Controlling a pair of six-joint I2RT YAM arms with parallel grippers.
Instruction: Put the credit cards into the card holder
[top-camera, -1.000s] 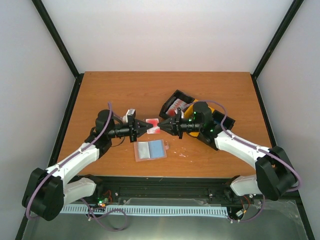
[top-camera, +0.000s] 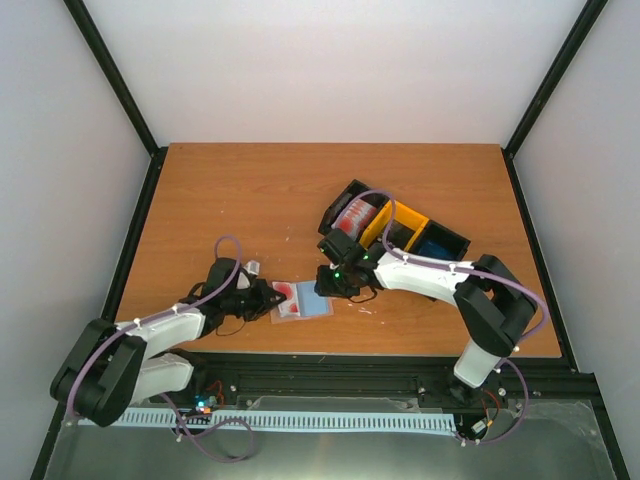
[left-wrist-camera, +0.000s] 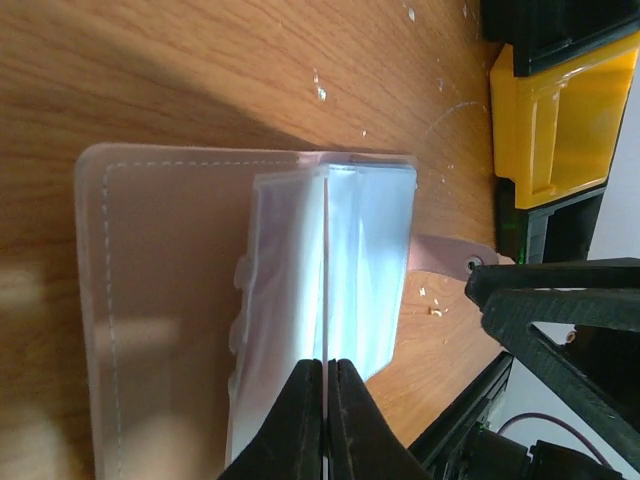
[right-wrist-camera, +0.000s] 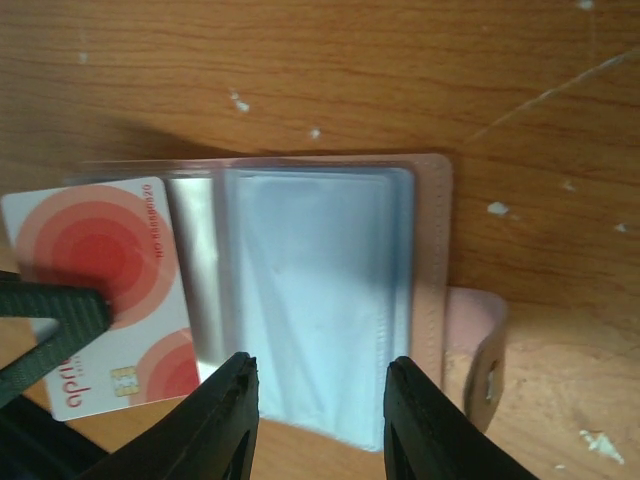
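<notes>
An open card holder (top-camera: 310, 300) lies near the table's front middle, its clear sleeves (right-wrist-camera: 310, 290) showing blue-white. My left gripper is shut on a red-and-white credit card (right-wrist-camera: 105, 260), seen edge-on in the left wrist view and face-up over the holder's left side in the right wrist view. My right gripper hangs over the holder's right sleeves, its fingers apart with nothing seen between them.
Behind and right of the holder stand black bins (top-camera: 443, 240) and a yellow bin (left-wrist-camera: 555, 120), one holding red cards (top-camera: 357, 215). The table's left and back are clear.
Both grippers have come down toward the front, onto the holder. The red card has moved with my left gripper; my right gripper has left the card and now faces the holder's sleeves.
</notes>
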